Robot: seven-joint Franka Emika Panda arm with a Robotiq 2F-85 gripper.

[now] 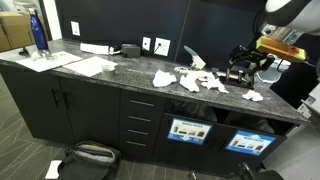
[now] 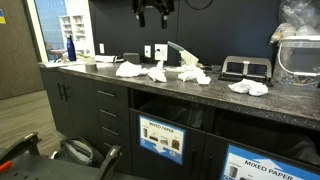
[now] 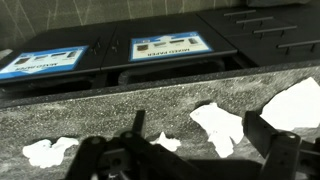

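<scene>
Several crumpled white papers or cloths lie along the dark speckled countertop [image 1: 140,76]. In exterior view 1, one crumpled piece [image 1: 164,78] lies left of the others, and another crumpled piece [image 1: 252,96] lies alone at the right. My gripper [image 2: 152,20] is open above the counter, its two fingers well apart and nothing between them. The wrist view looks down past the gripper at a white piece [image 3: 218,128] on the counter below, apart from the fingers. A small piece [image 3: 166,142] and a further piece [image 3: 50,152] lie to its left.
A black device [image 2: 246,68] and a clear bin [image 2: 299,60] stand at the counter's back right. Flat papers [image 1: 90,66], a cup [image 1: 108,71] and a blue bottle [image 1: 39,33] are at the left. Labelled mixed-paper bins [image 2: 162,139] sit below the counter.
</scene>
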